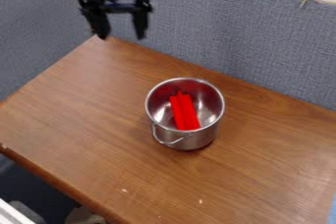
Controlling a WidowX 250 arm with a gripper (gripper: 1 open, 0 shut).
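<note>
A steel pot [164,136] with a thin handle stands on the wooden table toward the centre right. A red block [186,112] lies inside it. My black gripper [113,27] hangs open at the top left, above the back of the table and away from the pot, somewhat blurred, with nothing visible between its fingers.
The wooden table [73,115] is clear around the pot. Grey padded walls [269,41] border it at the back and left. The table's front left edge drops to a dark area.
</note>
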